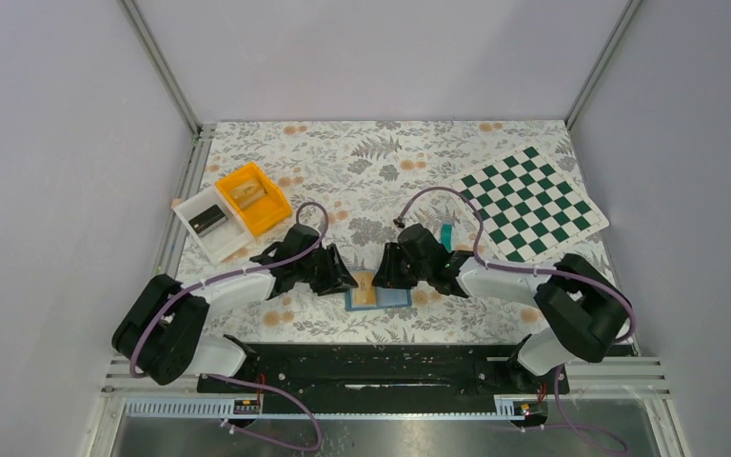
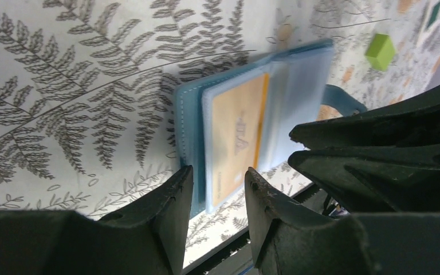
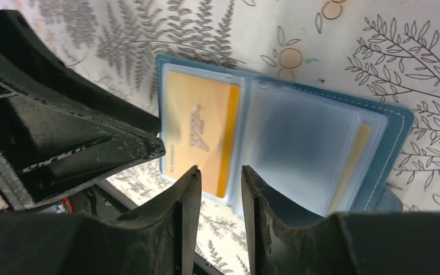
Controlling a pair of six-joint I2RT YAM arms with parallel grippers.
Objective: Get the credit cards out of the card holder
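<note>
The blue card holder (image 1: 349, 303) lies unfolded flat on the patterned cloth, at the front middle of the table. A tan card with an orange stripe (image 3: 197, 120) sits in its left clear pocket. On the other side, the clear pocket (image 3: 298, 143) shows a thin tan strip (image 3: 350, 163) near its outer edge. My left gripper is part open above the left end of the holder, nothing visible between its fingers. Over the middle of the holder is my right gripper, also part open and empty. Whether any fingertip touches the holder, I cannot tell.
At the left stand a white box (image 1: 190, 204) with a dark item inside and a yellow box (image 1: 276, 211). A green checkered board (image 1: 523, 205) lies at the right. A teal object (image 1: 446, 235) is close behind the right arm. The back middle is clear.
</note>
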